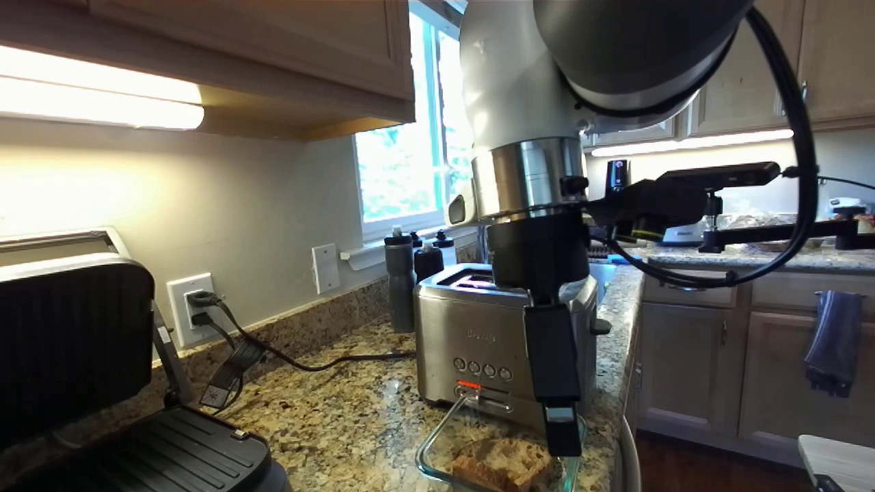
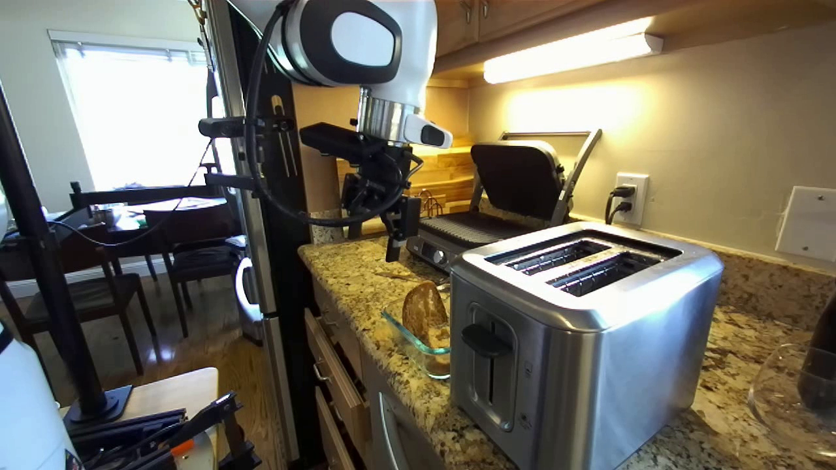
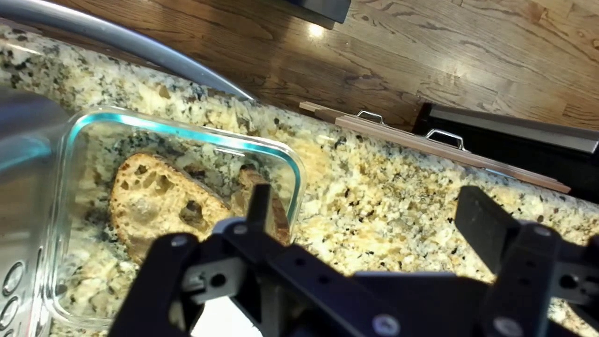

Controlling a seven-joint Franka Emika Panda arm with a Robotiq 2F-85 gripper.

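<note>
In the wrist view, my gripper is open, its fingers wide apart and nothing between them. The left finger overlaps a bread slice (image 3: pixel 279 218) standing on edge at one end of a glass dish (image 3: pixel 300 163). Another bread slice (image 3: pixel 160 196) leans or lies beside it, its holed face showing. From the second exterior view, the gripper (image 2: pixel 396 247) hangs above the counter and the upright slice (image 2: pixel 423 309). One finger hides part of the dish's right side in the first exterior view; the bread (image 1: pixel 508 459) is partly cut off below.
Close against the dish stands a steel toaster (image 2: pixel 580 344) with empty-looking slots. An open contact grill (image 2: pixel 478 227) is on the dish's other side. The counter edge (image 3: pixel 314 126) drops off nearby, with an open drawer (image 2: pixel 345 384) below. Bare counter (image 1: pixel 344 418) lies beside the dish.
</note>
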